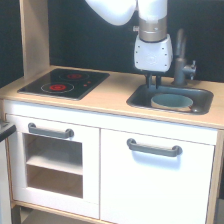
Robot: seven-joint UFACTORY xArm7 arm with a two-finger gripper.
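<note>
A teal round pot [172, 102] sits low in the dark sink [205, 98] at the right of the counter, its rim near the basin's front edge. My gripper [153, 81] points down above the sink's rear left part, behind and above the pot. Its dark fingers show slightly apart, with nothing seen between them. The fingertips look clear of the pot's rim, though the exact gap is hard to judge.
A dark faucet [181, 58] stands behind the sink, just right of my gripper. On the left lies a black stove top [65, 83] with red burner rings. The wooden counter [112, 95] between is clear. Below, a white door [150, 185] is shut.
</note>
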